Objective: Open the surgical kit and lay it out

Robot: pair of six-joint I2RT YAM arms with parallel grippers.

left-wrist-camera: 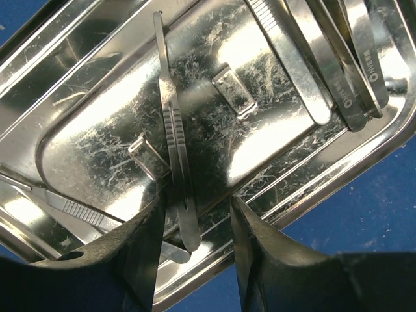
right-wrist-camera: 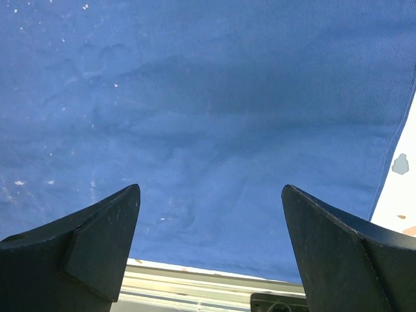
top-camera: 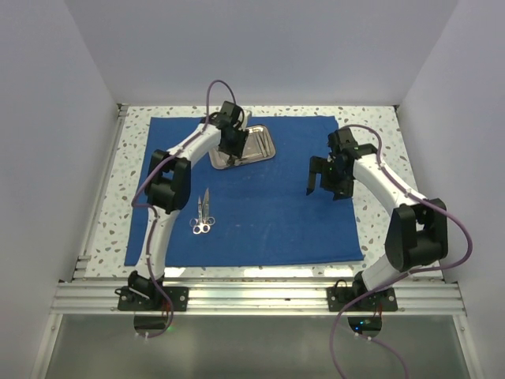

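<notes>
In the left wrist view my left gripper is part open over the steel tray [left-wrist-camera: 286, 214]. Between its fingertips, in that view, lies the lower end of a scalpel handle [left-wrist-camera: 177, 136], and neither finger appears closed on it. A second, similar handle [left-wrist-camera: 78, 211] runs toward the left finger, its end partly hidden there. Several tweezers [left-wrist-camera: 344, 71] lie together at the tray's other end. Two pairs of scissors [top-camera: 203, 217] rest on the blue cloth. My right gripper is open and empty above bare cloth.
The blue cloth [top-camera: 268, 213] is bare across its middle and right side. Speckled white table [top-camera: 110, 205] shows around its edges. Grey walls [top-camera: 55, 158] stand left, right and behind, and a metal rail [top-camera: 260, 294] runs along the front.
</notes>
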